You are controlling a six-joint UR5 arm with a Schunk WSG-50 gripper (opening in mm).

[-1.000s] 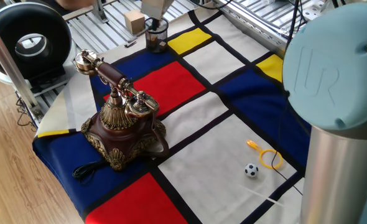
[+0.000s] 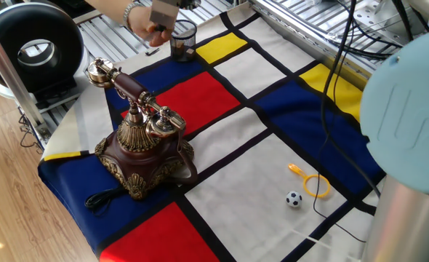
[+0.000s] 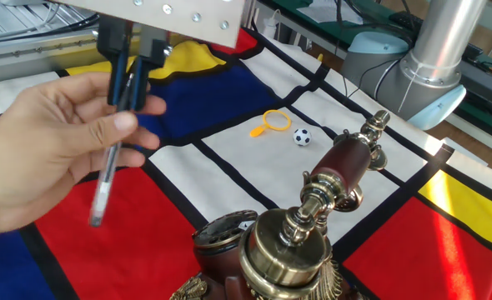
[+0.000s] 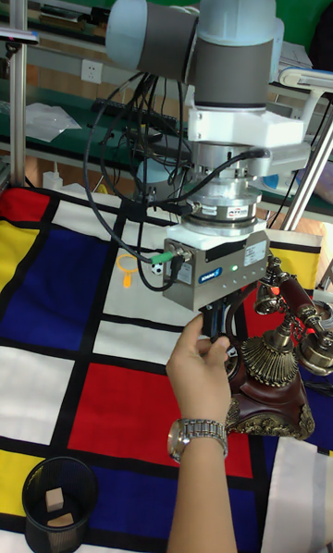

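Observation:
My gripper (image 3: 128, 104) points down at the upper left of exterior view 2, its two black fingers close together. A slim clear pen (image 3: 106, 185) slants up to the fingertips, its upper end between them. A person's hand (image 3: 58, 133) holds the pen and touches it just below the fingers. Whether the fingers press on the pen cannot be told. In exterior view 3 the hand (image 4: 202, 375) covers most of the fingertips. A black mesh cup (image 4: 59, 504) with small wooden blocks (image 4: 55, 498) inside stands on the cloth, apart from the gripper.
An ornate old-style telephone (image 2: 138, 142) stands on the patterned cloth, tall enough to obstruct. A small football (image 2: 294, 199) and a yellow ring with a handle (image 2: 316, 185) lie on a white patch. Cables (image 4: 99, 173) hang from the arm. The cloth's middle is clear.
A person's hand is now at my gripper, and a wooden block seen earlier behind the cup no longer shows. The arm has shifted, its blue joint cap moving right in exterior view 1.

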